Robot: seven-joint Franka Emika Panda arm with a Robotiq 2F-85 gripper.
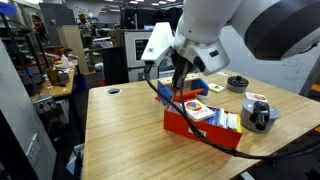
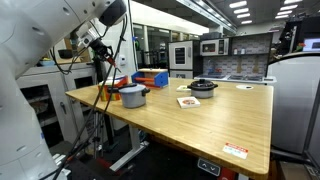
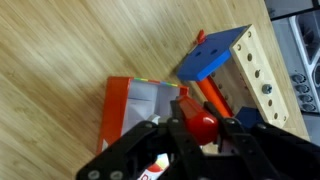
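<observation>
In the wrist view my gripper is shut on a glossy red object [image 3: 197, 118], seen end-on, so its full shape is hidden. Below it lies an open red box [image 3: 113, 112] with a pale inside. A toy toolbox in blue and light wood [image 3: 240, 72] stands beside the box, with a red bar across it. Exterior view 1 has the gripper [image 1: 179, 84] above the left part of the red box [image 1: 222, 134], close to the toolbox [image 1: 165, 93]; its fingertips are hard to make out there. Colourful packets [image 1: 225, 119] fill the box.
A grey metal pot [image 1: 259, 114] stands right of the box, and a dark lidded pot [image 1: 237, 83] farther back. Black cable hangs from the arm across the box. Bare wooden table [image 1: 122, 130] lies to the left. A flat booklet [image 2: 188, 102] rests on the tabletop.
</observation>
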